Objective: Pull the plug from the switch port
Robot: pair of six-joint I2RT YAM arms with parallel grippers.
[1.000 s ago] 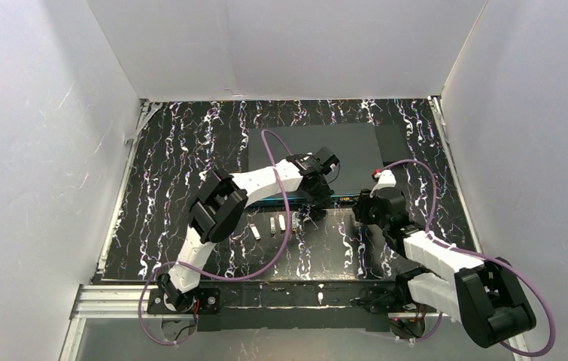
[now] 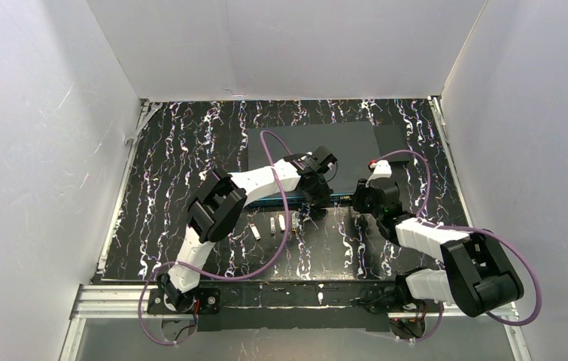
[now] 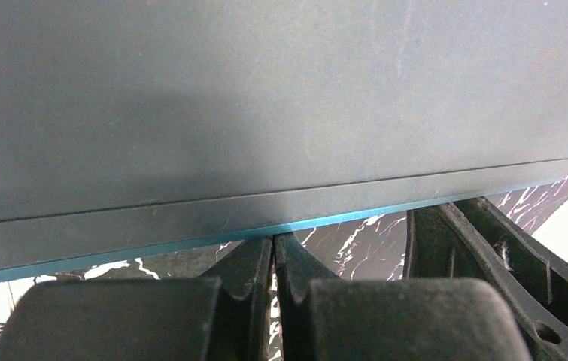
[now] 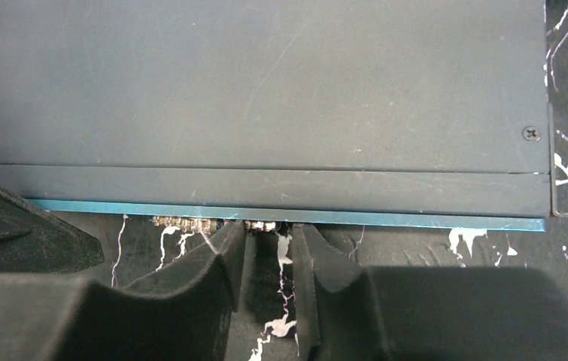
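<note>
The switch is a flat dark grey box (image 2: 356,150) with a thin blue front edge (image 4: 341,216). In the left wrist view my left gripper is shut, nothing showing between its fingertips, which meet at the blue edge. My right gripper stands part open, fingertips just under the front edge, with table showing through the gap. Metallic port parts (image 4: 190,223) peek out below the edge, left of those fingers. A small bright metallic bit (image 4: 260,226) shows between the right fingertips; whether it is a plug cannot be told.
Several small white plug-like pieces (image 2: 282,222) lie on the black marbled table in front of the switch. Purple cables (image 2: 284,226) loop over both arms. Free table (image 2: 341,248) extends in front, between the arms.
The right arm has moved slightly forward and to the left, bringing its gripper closer to the switch's front edge; its purple cable has shifted along. The left arm stays in place.
</note>
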